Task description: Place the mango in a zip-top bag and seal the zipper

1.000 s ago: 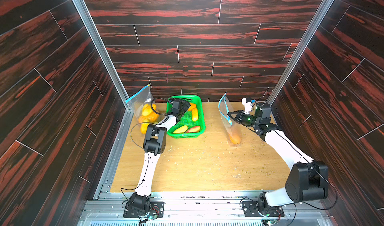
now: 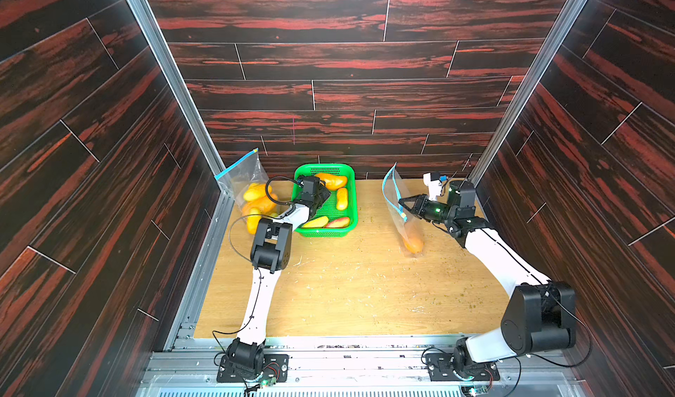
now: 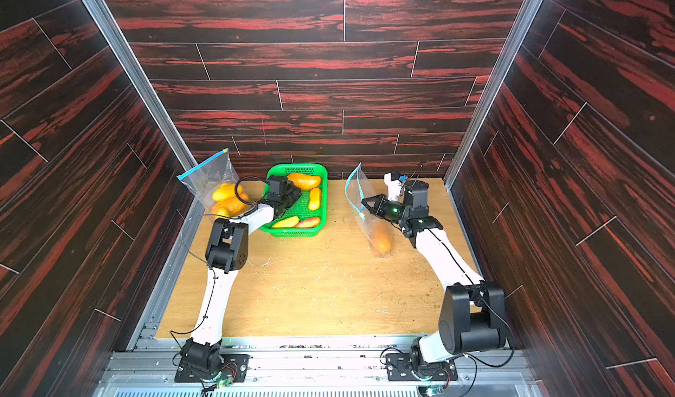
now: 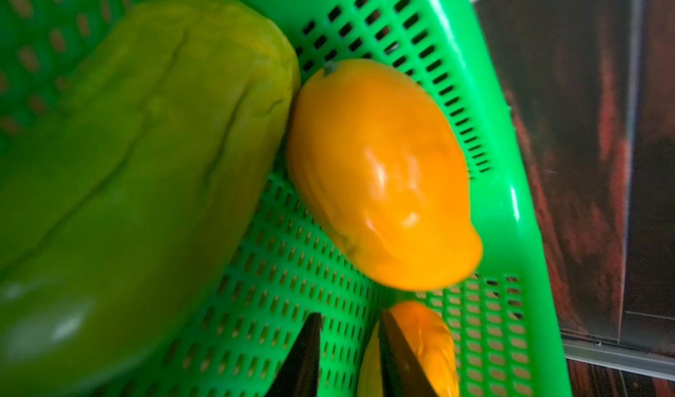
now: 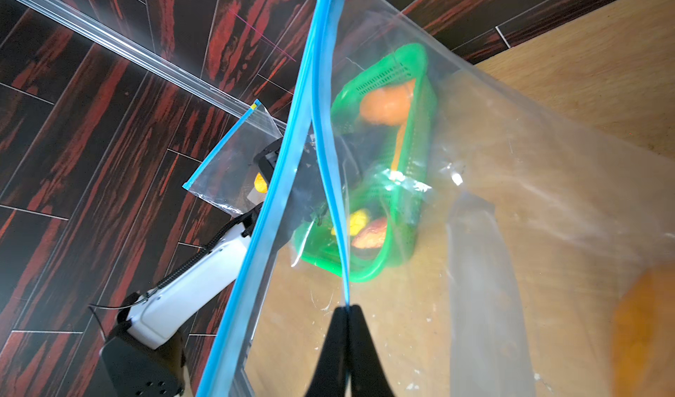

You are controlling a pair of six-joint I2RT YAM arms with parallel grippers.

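Observation:
An open zip top bag point(image 2: 396, 210) with blue zipper strips hangs at the right, an orange mango point(image 2: 413, 241) low inside it. My right gripper is shut on one blue strip at the bag's mouth. Over the green basket point(image 2: 353, 214) is my left gripper, its fingertips a little apart with basket mesh showing between them. A yellow-orange fruit point(image 4: 429, 340) lies low behind one finger; whether the fingers touch it does not show. Farther up in the left wrist view are an orange mango point(image 4: 379, 172) and a large green fruit point(image 4: 140, 165).
Against the left wall leans another clear bag point(image 2: 242, 175) with several fruits in it. A yellow fruit point(image 2: 315, 222) and a reddish one point(image 2: 338, 222) lie at the basket's near side. The wooden table point(image 2: 344, 291) is clear in front.
The green basket has shifted slightly back and left. My left gripper has drawn a little left, uncovering more of the orange fruit at the back. The right arm and its bag are nearly still.

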